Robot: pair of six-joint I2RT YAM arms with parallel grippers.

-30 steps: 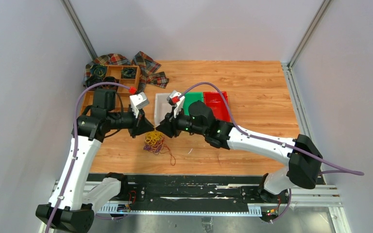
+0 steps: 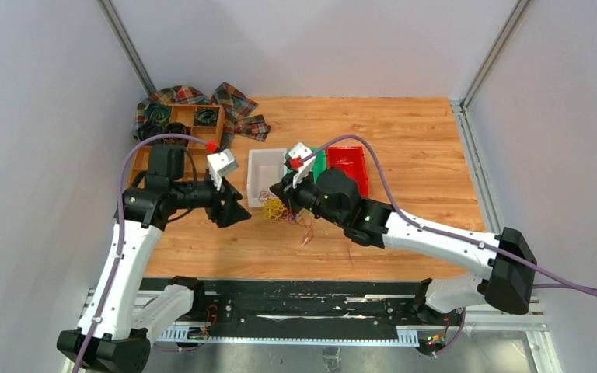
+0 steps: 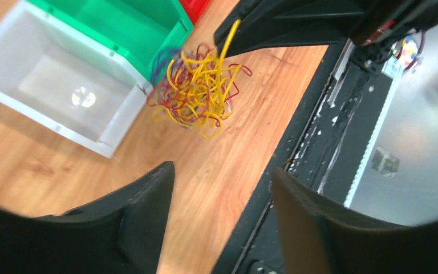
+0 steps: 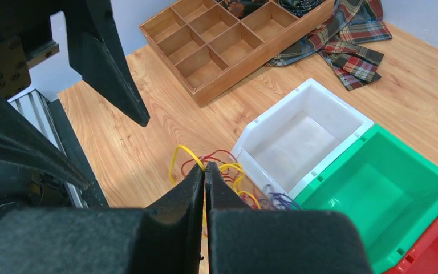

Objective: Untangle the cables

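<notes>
A tangle of yellow, red and purple cables (image 3: 199,88) hangs from my right gripper, which is shut on a yellow strand, over the table by the white and green boxes. In the top view the bundle (image 2: 274,208) shows below that gripper. My left gripper (image 2: 241,214) is apart from the cables, to their left; in the left wrist view its fingers are parted with nothing between them.
A white box (image 2: 264,175), green box (image 3: 148,34) and red box (image 2: 346,167) stand behind the cables. A wooden compartment box (image 4: 205,68) with plaid cloth (image 4: 356,63) lies at back left. The table's right side is clear.
My left gripper has parted from the cables and opened. My right gripper has moved right with the bundle hanging from it, the cables swinging along.
</notes>
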